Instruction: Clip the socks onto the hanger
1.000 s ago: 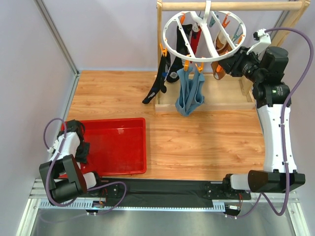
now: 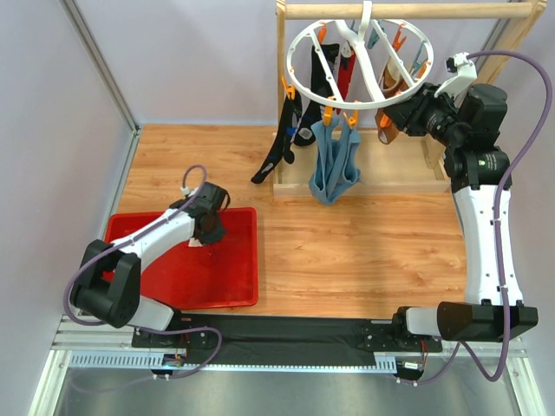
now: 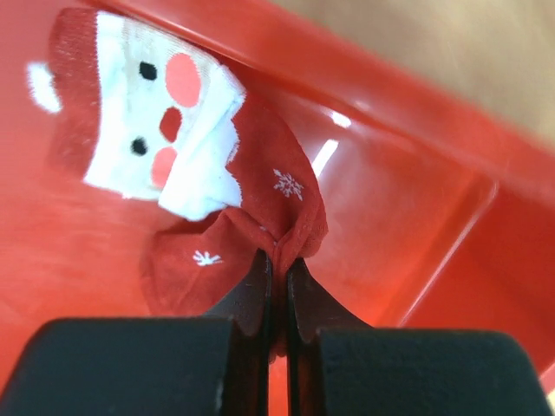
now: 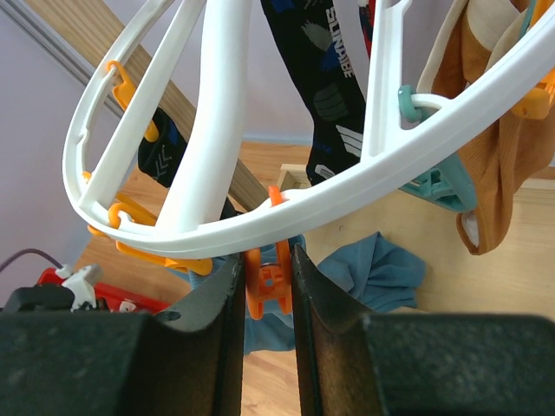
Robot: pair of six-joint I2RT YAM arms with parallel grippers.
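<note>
My left gripper is over the right part of the red tray, shut on a red-and-white sock with a face, held in a pinched fold. In the right wrist view my right gripper is shut on an orange clip at the rim of the white round hanger. Black socks, a red sock, blue socks and a brown sock hang from the hanger's clips.
A wooden stand carries the hanger at the back right. The wooden table is clear in front of it and behind the tray.
My left gripper has moved right from the tray's left side, carrying the sock with it. The right arm and hanger look unchanged.
</note>
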